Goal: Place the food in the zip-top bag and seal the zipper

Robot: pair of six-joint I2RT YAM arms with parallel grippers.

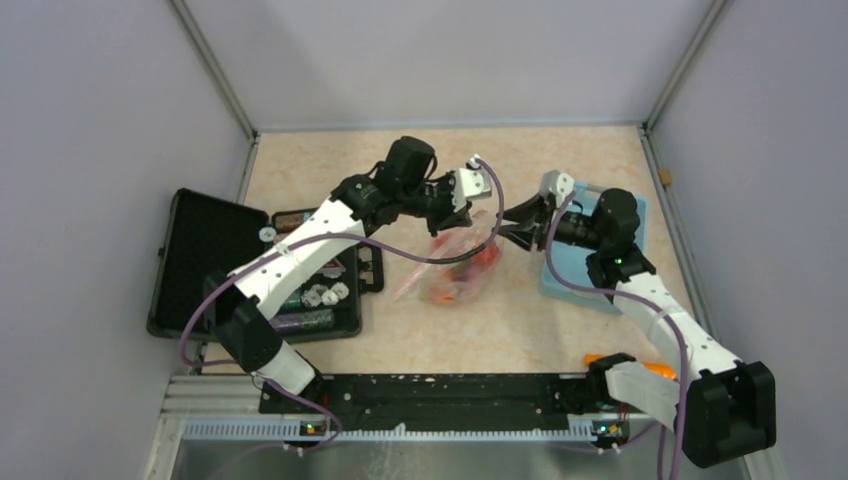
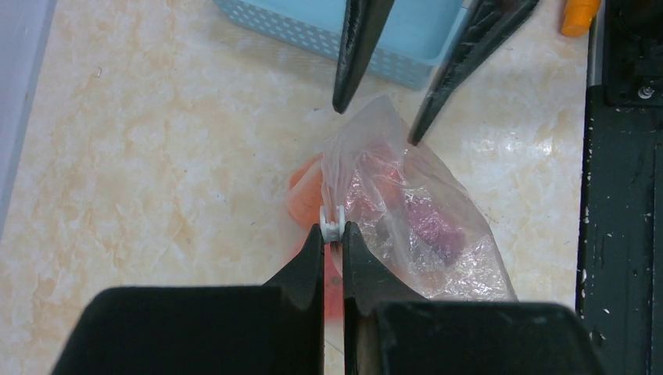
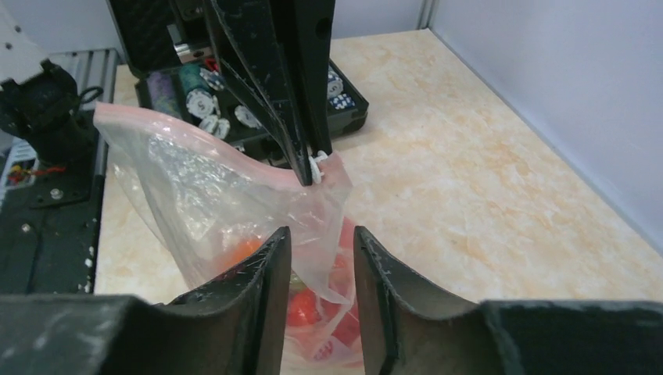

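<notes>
A clear zip top bag (image 1: 450, 275) with a pink top edge (image 3: 205, 142) lies at mid-table, holding red and orange food (image 3: 303, 310) and a purple piece (image 2: 434, 230). My left gripper is shut on a small white slider (image 3: 316, 169) at the bag's top edge, near one end of it. Facing it from the right, my right gripper stands open close to the bag's corner. In the left wrist view its fingers (image 2: 361, 58) are spread, with nothing gripped between them. How much of the zipper is closed cannot be told.
On the right stands a blue basket (image 1: 575, 262), partly under my right arm. An open black case (image 1: 345, 312) with several small items is at the left. An orange object (image 1: 660, 369) lies at the front right. Table around the bag is clear.
</notes>
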